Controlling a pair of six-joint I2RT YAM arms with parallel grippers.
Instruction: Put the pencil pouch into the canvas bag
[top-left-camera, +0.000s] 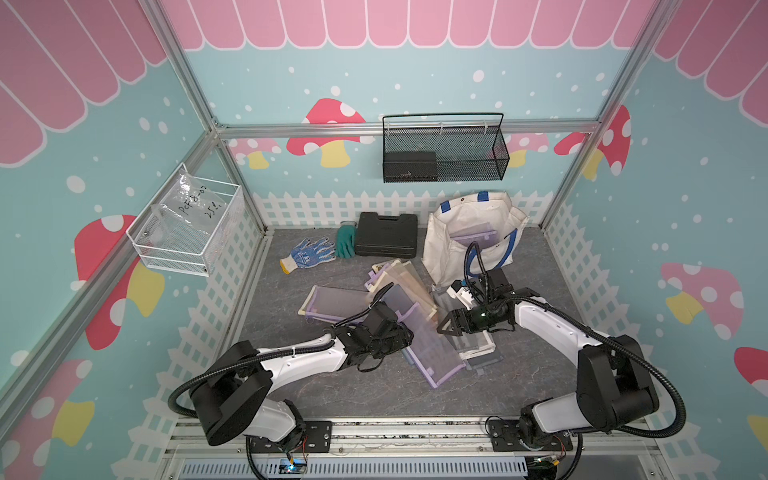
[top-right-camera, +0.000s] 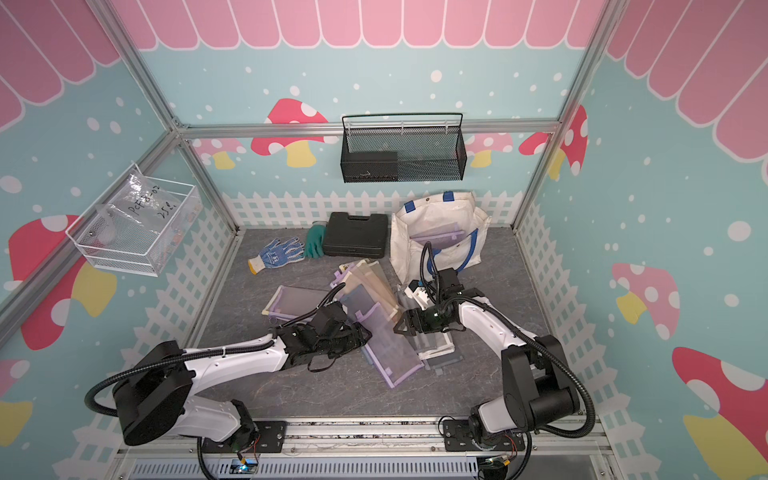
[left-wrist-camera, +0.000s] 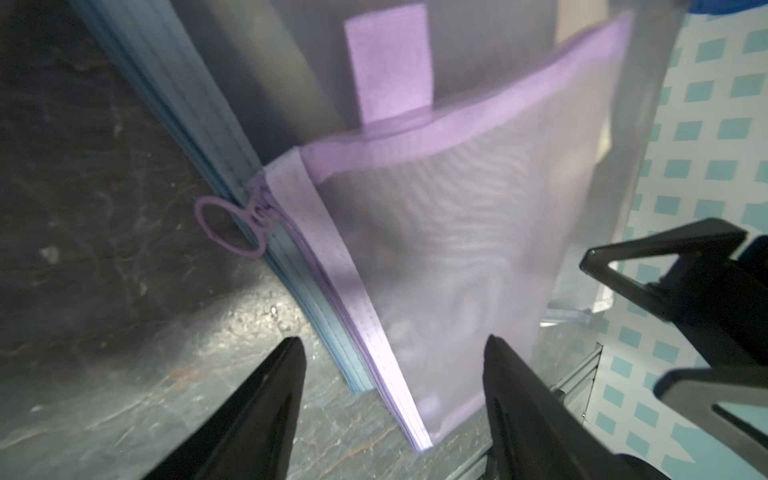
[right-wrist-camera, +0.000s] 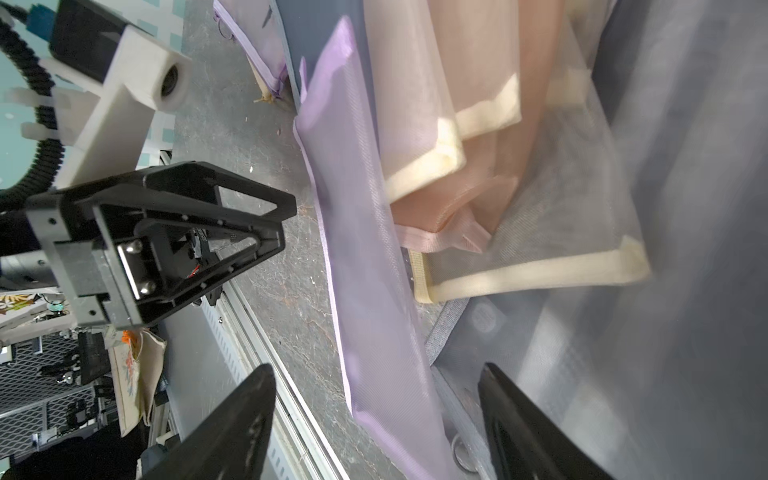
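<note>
A purple-edged mesh pencil pouch (top-left-camera: 436, 352) lies across the front of a loose pile of pouches, between my two arms. In the left wrist view its purple edge and a cord loop (left-wrist-camera: 232, 228) show ahead of my left gripper, whose fingers stand apart with nothing gripped. My right gripper is also open; the purple pouch (right-wrist-camera: 360, 264) passes between its spread fingertips in the right wrist view, without visible grip. The white canvas bag (top-left-camera: 442, 232) with blue handles stands upright behind my right arm, and a purple pouch (top-left-camera: 474, 235) shows in its mouth.
Peach and cream pouches (top-left-camera: 404, 288) lie behind the purple one; grey ones (top-left-camera: 484, 364) lie beneath my right arm. At the back are a black case (top-left-camera: 386, 234), a green glove (top-left-camera: 345, 240) and a blue glove (top-left-camera: 310, 254). Free table lies at front left.
</note>
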